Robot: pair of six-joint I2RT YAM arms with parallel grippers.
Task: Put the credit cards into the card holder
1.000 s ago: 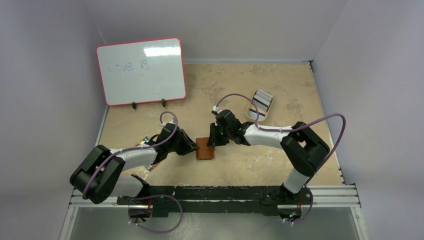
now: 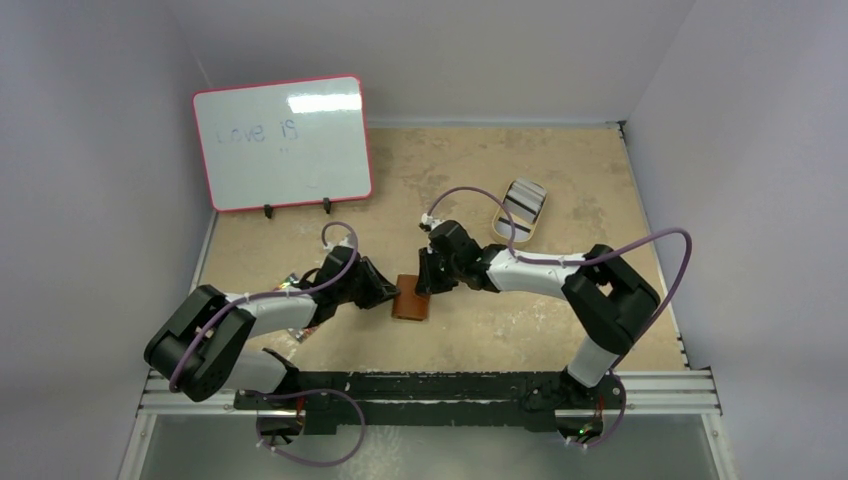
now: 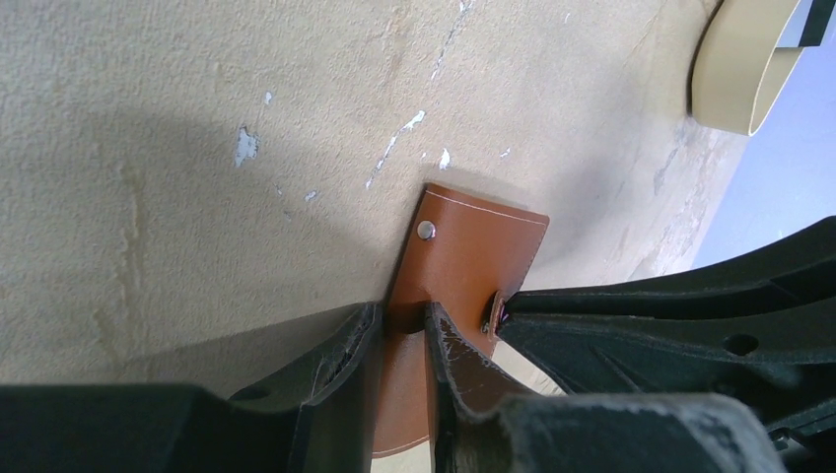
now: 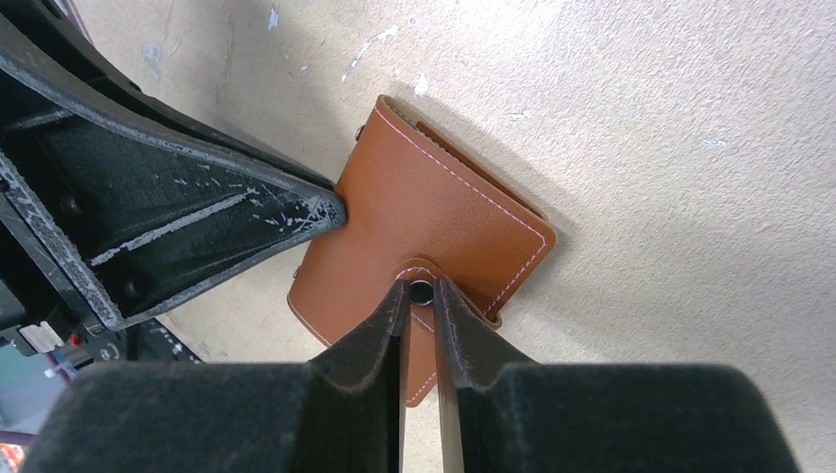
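A brown leather card holder (image 2: 410,300) lies on the table between my grippers, its stitched edges and a round snap plain in the right wrist view. My left gripper is at one side of it, fingers a little apart, with brown leather showing through the gap. Over the strap tab (image 4: 421,271) is my right gripper, a narrow gap between its fingertips and the dark snap seen there. Whether the tab is pinched cannot be made out. White cards with black stripes (image 2: 522,208) lie in a cream tray (image 2: 499,236) at the back right.
Colourful flat items (image 2: 301,333) lie partly hidden under the left arm. A whiteboard (image 2: 285,150) with writing stands at the back left. The table in front of the holder and at its right is clear. The two grippers are very close together.
The left arm has shifted very slightly to the right, and the card holder has barely moved. The right gripper stays at the holder almost unchanged.
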